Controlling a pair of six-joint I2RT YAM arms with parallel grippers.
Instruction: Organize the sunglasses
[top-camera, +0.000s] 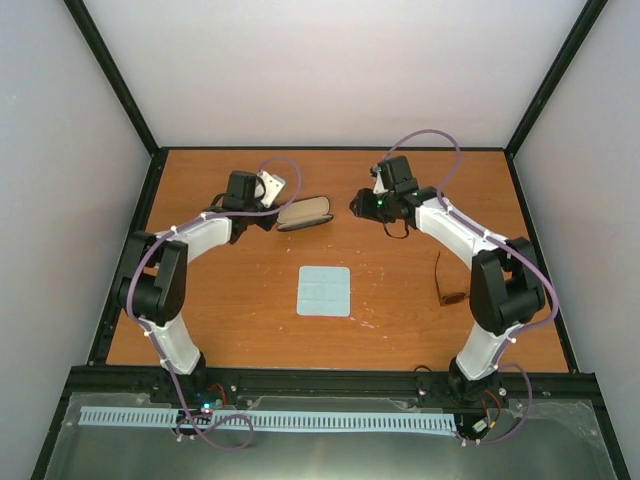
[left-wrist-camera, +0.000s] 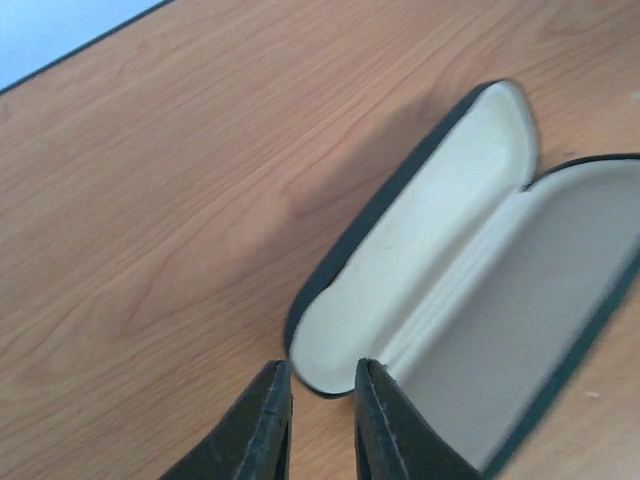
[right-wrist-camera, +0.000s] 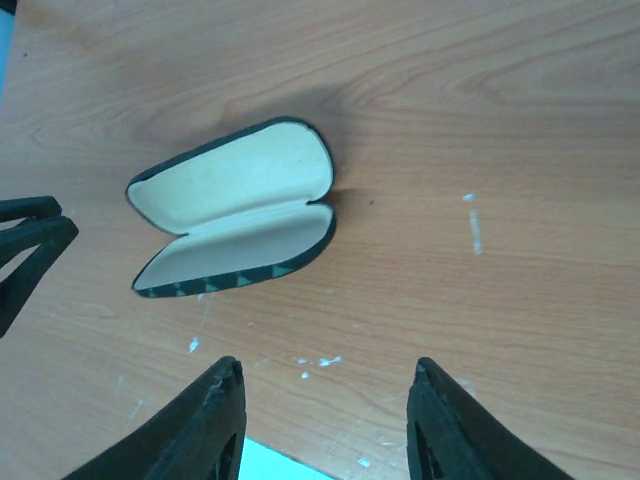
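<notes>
An open glasses case (top-camera: 305, 210) with pale lining lies at the upper middle-left of the table, its two halves spread apart; it also fills much of the left wrist view (left-wrist-camera: 420, 250) and shows in the right wrist view (right-wrist-camera: 230, 170). My left gripper is at the case's left end, partly open, nothing seen between its fingers. My right gripper hangs to the right of the case, open and empty. Brown sunglasses (top-camera: 450, 295) lie at the right of the table, partly hidden behind my right arm.
A light blue square mat (top-camera: 323, 291) lies in the middle front. The table's centre between the case and the mat is clear, and black frame bars edge the table.
</notes>
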